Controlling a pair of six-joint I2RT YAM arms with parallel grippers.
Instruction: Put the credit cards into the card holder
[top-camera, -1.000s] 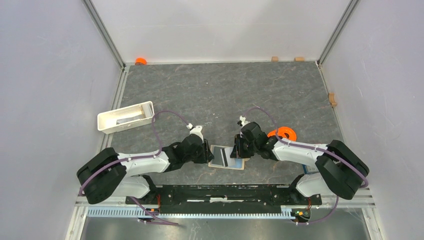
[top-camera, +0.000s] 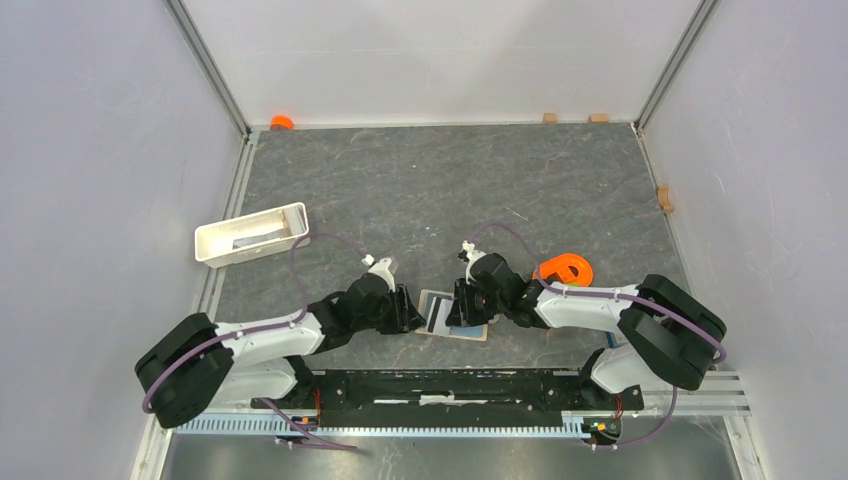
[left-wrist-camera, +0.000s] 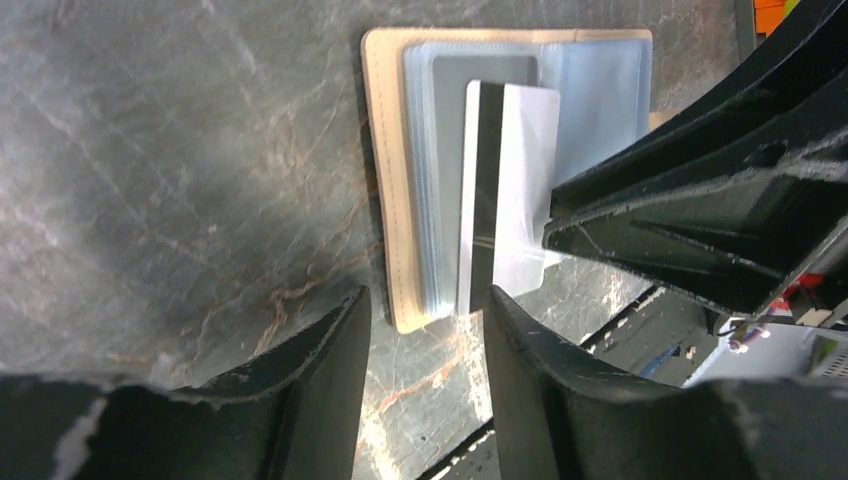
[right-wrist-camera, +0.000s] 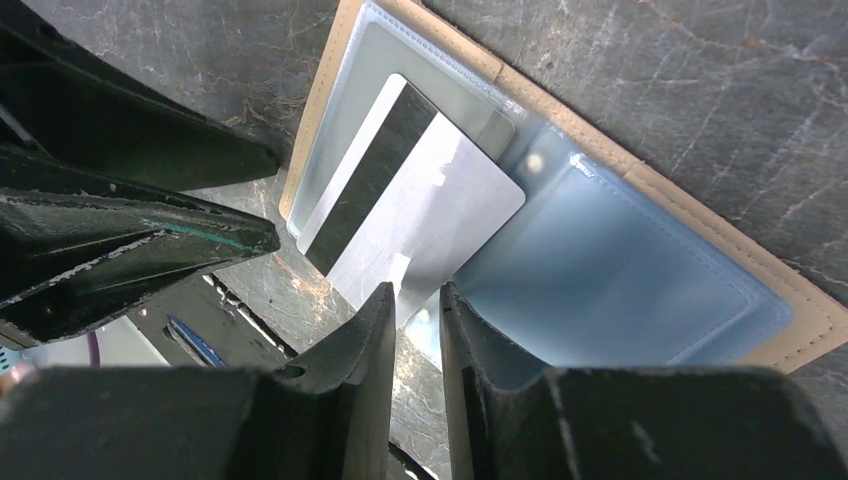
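An open card holder, tan-edged with clear pockets, lies before both arms. The white credit card with a black stripe lies over its grey left pocket, its near end reaching past the holder; I cannot tell whether any of it is inside. In the right wrist view the card is tilted with the holder. My right gripper stands narrowly open over the card's near end, a small gap between its fingertips. At the holder's left near corner is my left gripper, open and empty.
The blue right pocket lies beside the card. A white bin stands at the left, and an orange ring behind the right arm. The far table is clear.
The white card and right gripper have moved left, off the blue pocket and over the grey one. The card now lies straighter. My left gripper has shifted slightly left and nearer the table's front.
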